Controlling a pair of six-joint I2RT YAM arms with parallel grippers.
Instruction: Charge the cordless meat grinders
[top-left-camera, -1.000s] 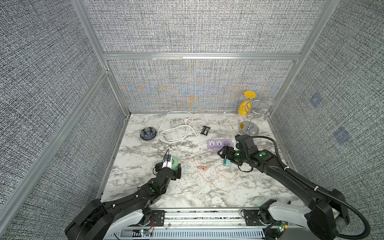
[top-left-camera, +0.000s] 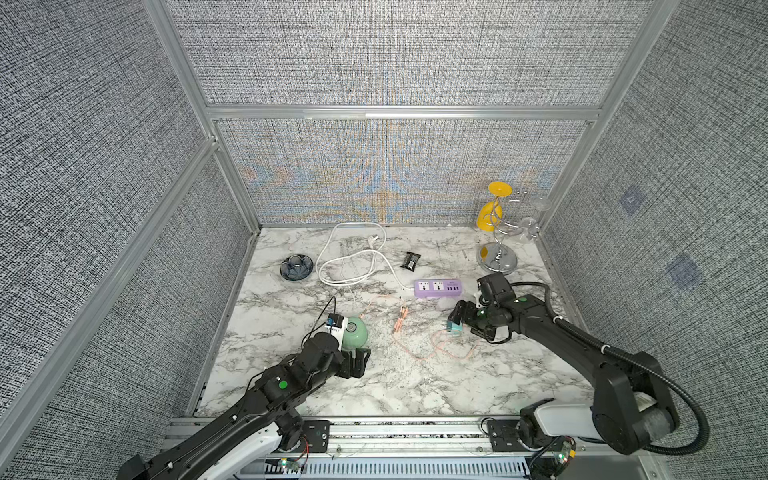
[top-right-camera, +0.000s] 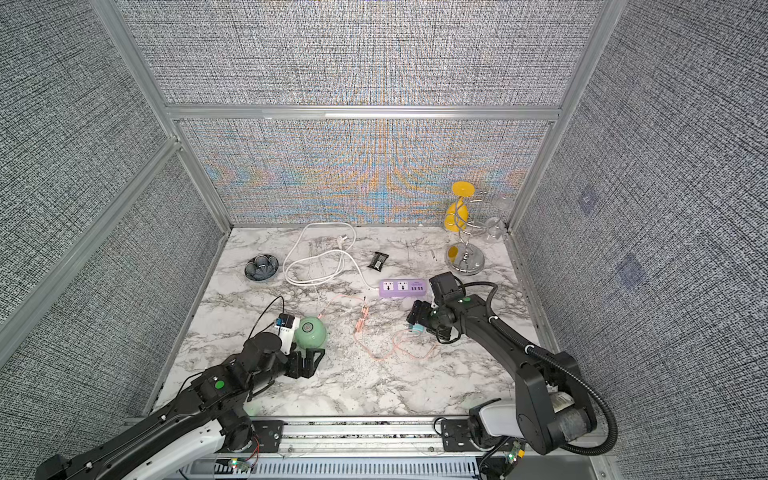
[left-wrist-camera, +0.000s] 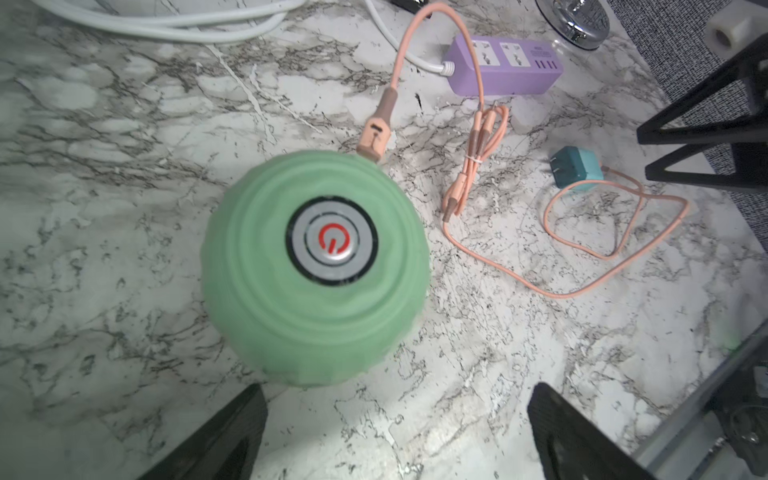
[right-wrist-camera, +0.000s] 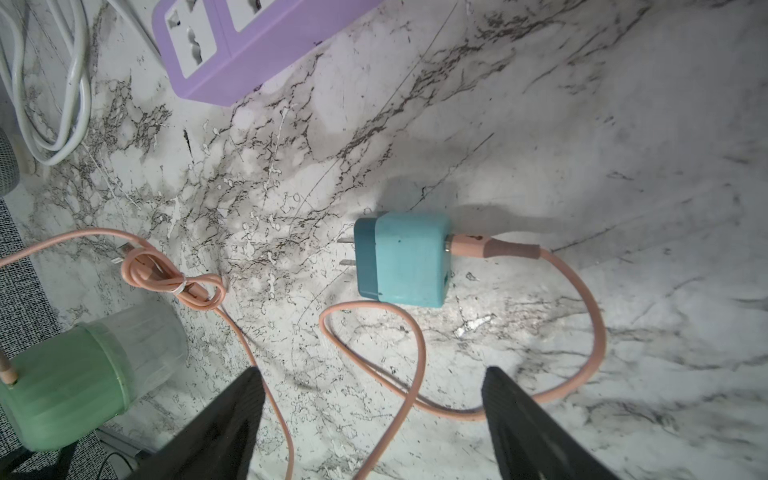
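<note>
The green meat grinder (left-wrist-camera: 312, 336), power button up, stands on the marble table. An orange cable's plug (left-wrist-camera: 374, 137) meets its far side; whether it is fully seated cannot be told. My left gripper is open just on the near side of the grinder, touching nothing. The cable's other end goes into a teal charger (right-wrist-camera: 408, 260) lying on the table, its two prongs bare. Over that charger my right gripper is open, with nothing between its fingers. A purple power strip (right-wrist-camera: 256, 56) with free sockets lies just beyond the charger.
A white cord (top-left-camera: 352, 281) is coiled behind the grinder, near a dark bowl (top-left-camera: 297, 268). A small black packet (top-left-camera: 410, 261) lies behind the strip. At the back right stands a metal rack (top-left-camera: 497, 256). The front middle is clear.
My left gripper has backed off the grinder toward the table's front. The bundled part of the orange cable has shifted and straightened. My right gripper has moved slightly rightward near the charger.
</note>
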